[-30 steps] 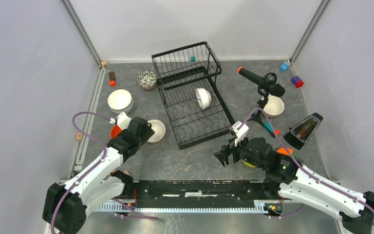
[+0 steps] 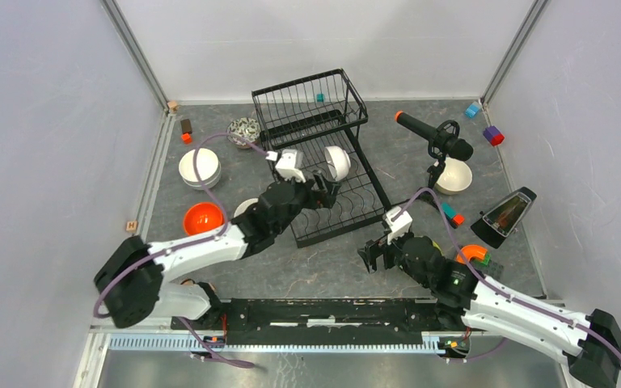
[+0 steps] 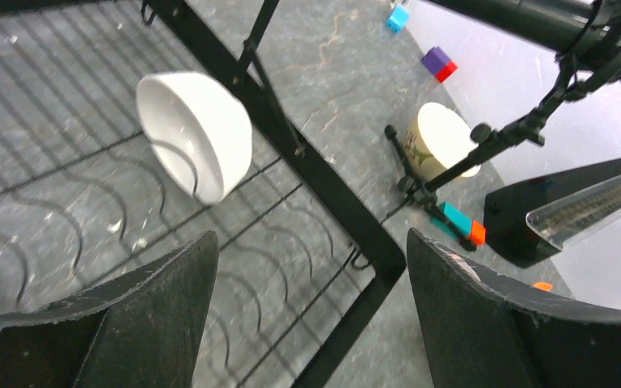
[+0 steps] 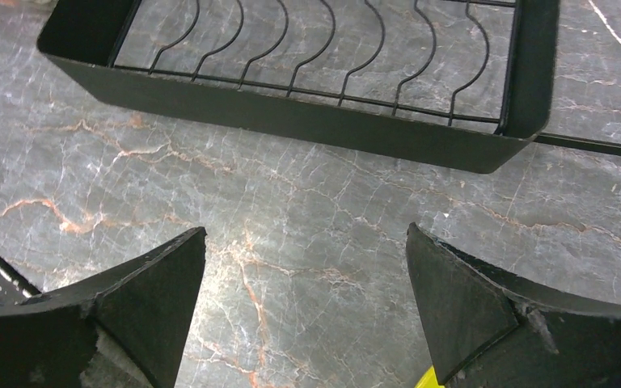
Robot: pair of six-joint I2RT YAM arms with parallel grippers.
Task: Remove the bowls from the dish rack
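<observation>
A white bowl (image 2: 337, 162) stands on edge between the wires of the black dish rack (image 2: 317, 237), in its lower tier. From the left wrist view, the same bowl (image 3: 228, 141) is ahead and to the left of the open fingers (image 3: 149, 307). My left gripper (image 2: 325, 191) hangs over the rack just below the bowl in the top view, apart from it and empty. My right gripper (image 2: 374, 255) is open beside the rack's front corner, with only bare countertop between its fingers in the right wrist view.
Left of the rack are stacked white bowls (image 2: 200, 166), an orange bowl (image 2: 203, 218), a patterned bowl (image 2: 243, 131) and a white bowl (image 2: 245, 207) partly hidden by my left arm. To the right stand a black stand (image 2: 437, 139), another white bowl (image 2: 454, 176) and a dark container (image 2: 504, 218).
My left arm has swung right, from above the white bowl on the left counter to over the rack. The right arm has moved down a little, and the racked bowl looks the same.
</observation>
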